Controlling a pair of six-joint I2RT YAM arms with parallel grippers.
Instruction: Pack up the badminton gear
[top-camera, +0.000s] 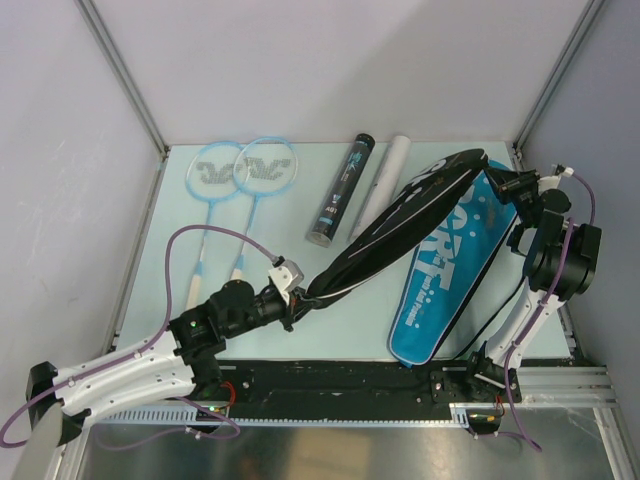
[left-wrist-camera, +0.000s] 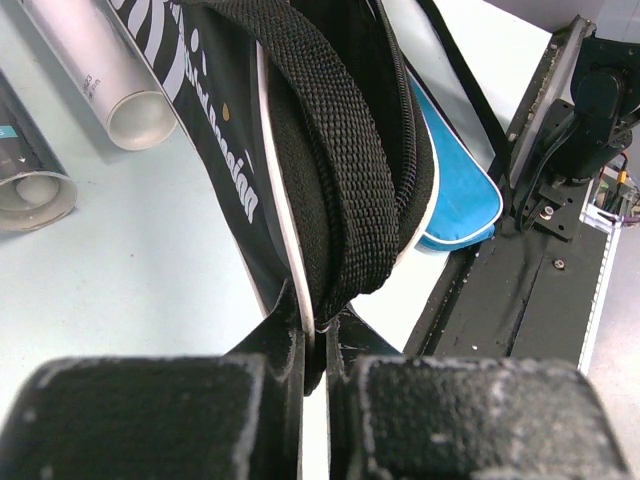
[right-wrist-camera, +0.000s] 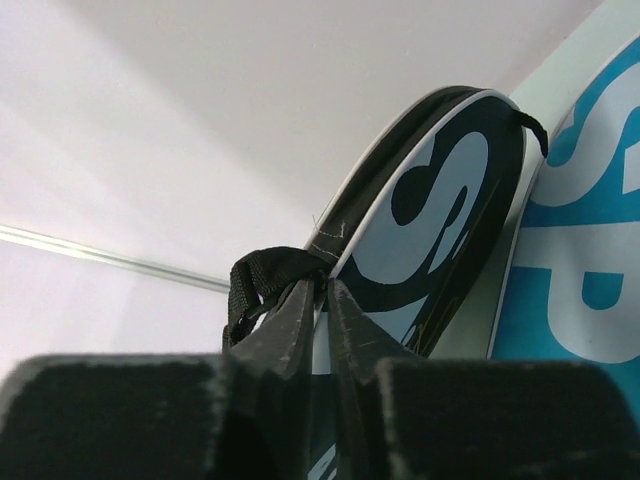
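Note:
A long black racket bag (top-camera: 400, 225) stretches diagonally between both grippers, with its strap and zipper edge (left-wrist-camera: 340, 170) at my left gripper (top-camera: 299, 305), which is shut on the bag's near end. My right gripper (top-camera: 492, 170) is at the far end, by a black webbing tab (right-wrist-camera: 262, 285); whether its fingers are closed on it is unclear. A blue bag (top-camera: 440, 280) lies on the table beneath that end. Two blue rackets (top-camera: 250, 210) lie at the left, and a dark tube (top-camera: 342, 185) and a white tube (top-camera: 382, 185) lie at the back middle.
The table (top-camera: 160, 320) has free surface at the front left and around the rackets. A wall rises behind it and walls stand at both sides. A dark strap lies along the blue bag's right side.

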